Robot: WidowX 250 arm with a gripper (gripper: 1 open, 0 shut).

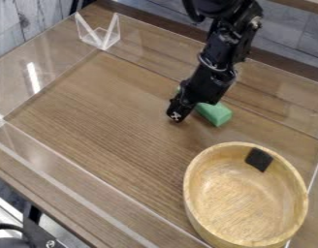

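My black gripper (178, 110) is low over the middle of the wooden table (90, 121), beside a green block (212, 113) that lies partly behind it. The fingertips look shut; whether anything thin sits between them is too small to tell.
A large tan round bin (242, 208) with a black patch on its rim fills the lower right. A clear wire-like holder (100, 33) stands at the back left. The left and middle of the table are otherwise bare.
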